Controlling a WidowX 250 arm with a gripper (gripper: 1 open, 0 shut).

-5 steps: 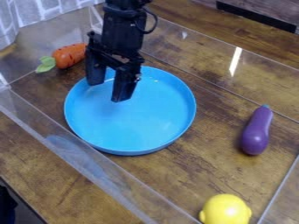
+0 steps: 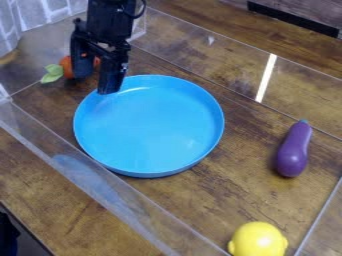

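My black gripper (image 2: 99, 62) is at the upper left with its fingers open, over an orange carrot (image 2: 68, 67) with a green top. The carrot is partly hidden behind the fingers; I cannot tell if they touch it. A large blue plate (image 2: 150, 130) lies empty in the middle, just below and right of the gripper.
A purple eggplant (image 2: 293, 150) lies at the right and a yellow lemon (image 2: 258, 240) at the bottom right. Clear plastic walls cross the lower left and right side. The wooden surface at the upper right is free.
The gripper has moved left and up, from over the blue plate to over the carrot. The plate and other objects look unmoved.
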